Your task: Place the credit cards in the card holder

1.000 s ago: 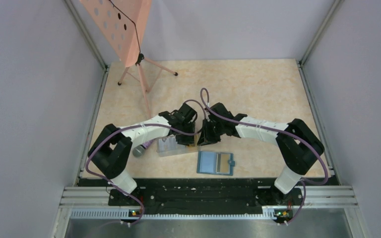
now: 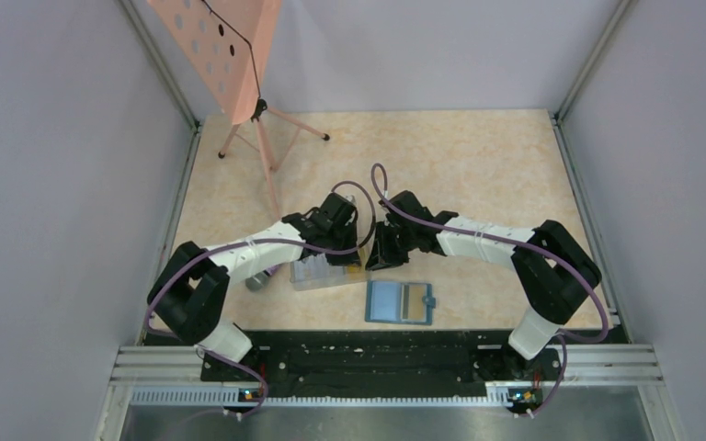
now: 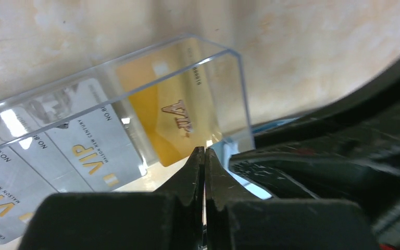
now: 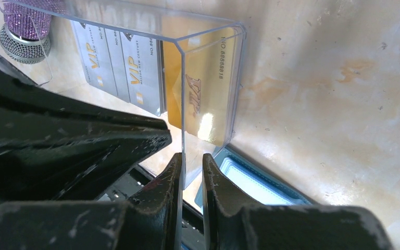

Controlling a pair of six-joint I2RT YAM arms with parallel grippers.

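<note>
A clear open-topped box (image 3: 135, 88) lies on the table with cards inside. Toward its left are several silver cards (image 4: 138, 67); a gold card (image 3: 179, 112) lies at the right end. My left gripper is shut beside the box's near edge, close to the gold card, nothing showing between its fingertips. At the box's right end my right gripper is shut on the clear box's wall, its fingers either side of the near corner. A flat blue case (image 2: 400, 302) with a pale blue half and a tan half sits in front of the box.
A purple glittery microphone (image 4: 23, 34) lies to the left of the box. Behind, at the left, stands a pink easel (image 2: 267, 152). The table (image 2: 478, 165) is bare at the back and right.
My left gripper has shifted slightly left above the box, its arm leaning further left, and more of the gold card shows from above. The right arm, box and blue case look unmoved.
</note>
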